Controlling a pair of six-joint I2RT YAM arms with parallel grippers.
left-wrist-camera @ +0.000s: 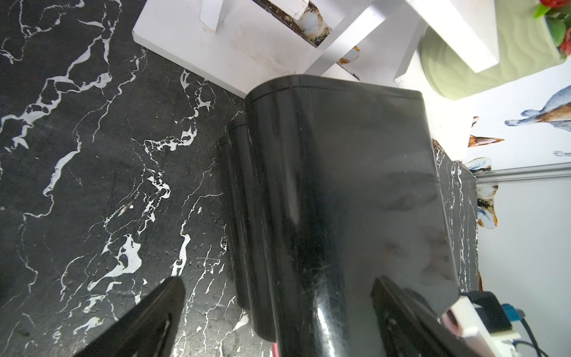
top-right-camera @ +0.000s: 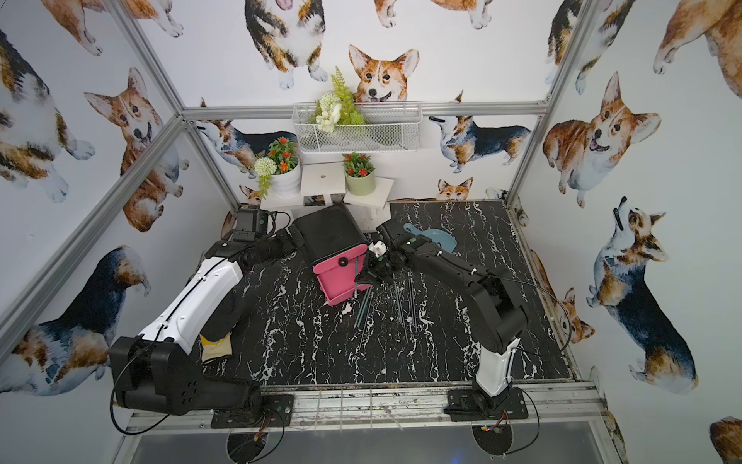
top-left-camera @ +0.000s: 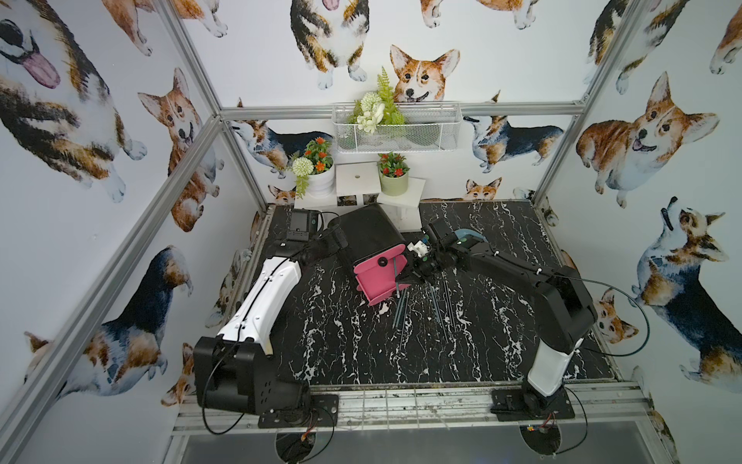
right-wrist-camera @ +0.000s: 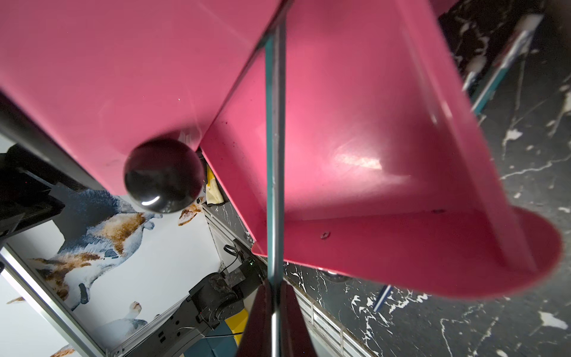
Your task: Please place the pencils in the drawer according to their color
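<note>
In the right wrist view, a teal and silver pencil (right-wrist-camera: pixel 275 148) is pinched between the shut fingertips of my right gripper. Its far end reaches into the open pink drawer (right-wrist-camera: pixel 357 119), near the drawer's back. My left gripper is open, its blurred fingers spread over one side of the black cabinet (left-wrist-camera: pixel 357 178); whether they touch it cannot be told. Loose pencils (top-right-camera: pixel 363 309) lie on the marble table in front of the drawer, and more thin pencils (top-left-camera: pixel 435 304) lie to their right.
A pink drawer front with a black knob (right-wrist-camera: pixel 163 175) sits above the open drawer. White stands with potted plants (top-left-camera: pixel 394 178) are behind the cabinet. A blue dustpan-like thing (top-right-camera: pixel 436 237) lies at the back right. The table's right side is mostly clear.
</note>
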